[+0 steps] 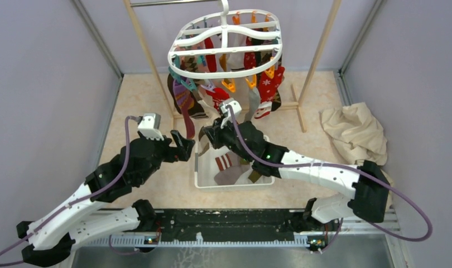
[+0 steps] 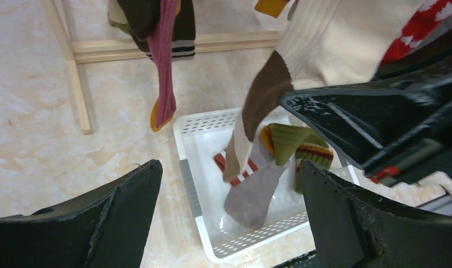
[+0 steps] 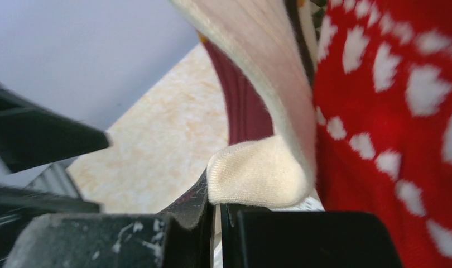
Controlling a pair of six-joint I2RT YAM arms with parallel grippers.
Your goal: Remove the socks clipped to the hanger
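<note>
My right gripper (image 1: 210, 137) is shut on a cream-and-brown sock (image 2: 272, 89), at the front of the white hanger (image 1: 224, 51). In the right wrist view the sock's cream fabric (image 3: 257, 174) folds over the shut fingertips, and a darker part emerges below them. Its lower end dangles over the basket in the left wrist view. Left of it, my left gripper (image 1: 184, 146) stands open, with no sock between its fingers. A red sock with white marks (image 3: 380, 111) hangs close by on the right.
Several socks still hang from coloured clips, among them a maroon one (image 2: 164, 72) and a grey one (image 1: 253, 104). Below, a white basket (image 2: 186, 162) holds several socks. Beige cloth (image 1: 355, 131) lies at the right. Open floor is at the left.
</note>
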